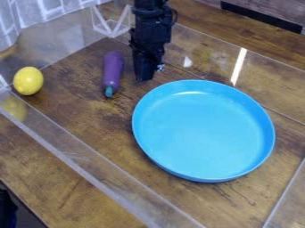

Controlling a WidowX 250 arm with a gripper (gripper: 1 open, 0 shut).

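Observation:
My gripper (150,69) is at the top centre of the camera view, small and dark, just right of a purple eggplant (113,71) lying on the wooden table. Nothing shows between its fingers; it looks shut, though it is small. A large blue plate (202,132) fills the right middle of the table, in front of the gripper.
A yellow lemon (27,80) sits at the far left. Clear plastic walls line the table's left and right edges. The front left and the back right of the wooden table are bare.

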